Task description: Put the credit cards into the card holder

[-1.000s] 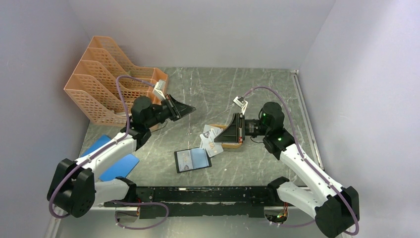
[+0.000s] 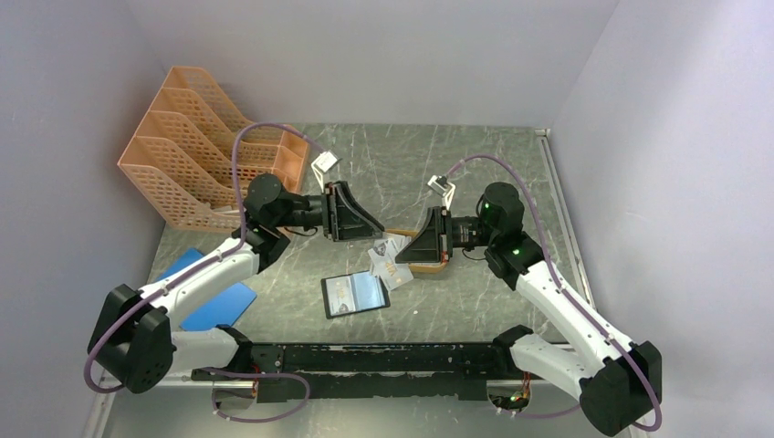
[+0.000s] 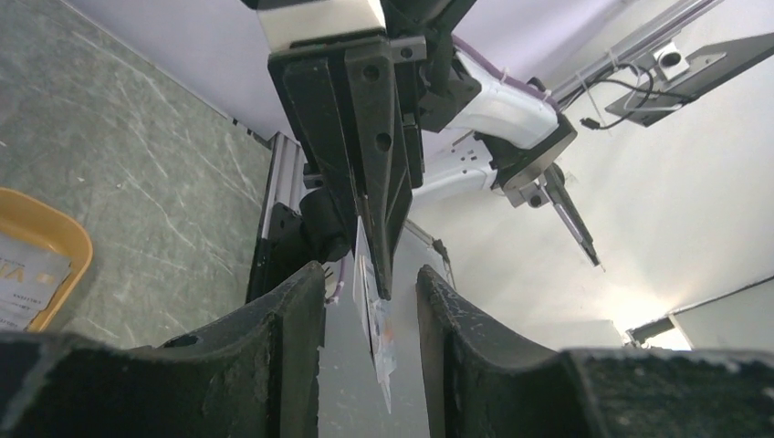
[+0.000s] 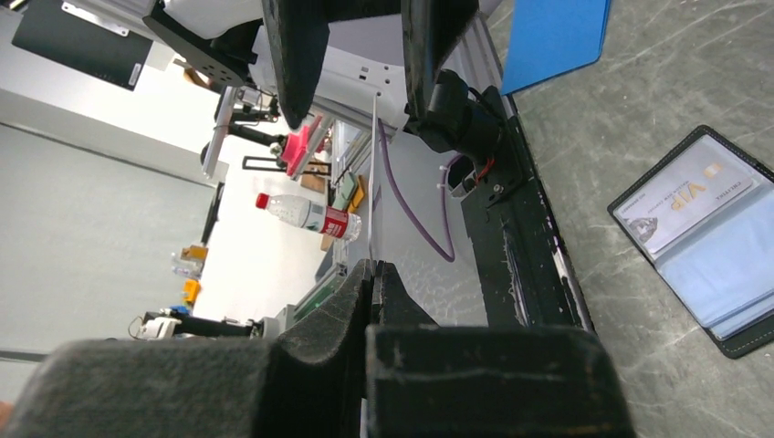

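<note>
My right gripper is shut on a thin white card, gripped by one end and seen edge-on in the right wrist view. From the left wrist view the same card sticks out of the right fingertips. My left gripper is part open, and the card's far end appears in the gap between its fingers; whether they touch cannot be told. The black card holder lies unfolded on the table, with a VIP card on one side and a pale blue pocket on the other.
Beneath the right gripper stands a tan tray containing cards. An orange slotted rack fills the back left. A blue folder lies at front left. Bare table surrounds the holder.
My left arm has swung right and forward, bringing its gripper close to the right one and the card. The right arm and the card holder have hardly moved.
</note>
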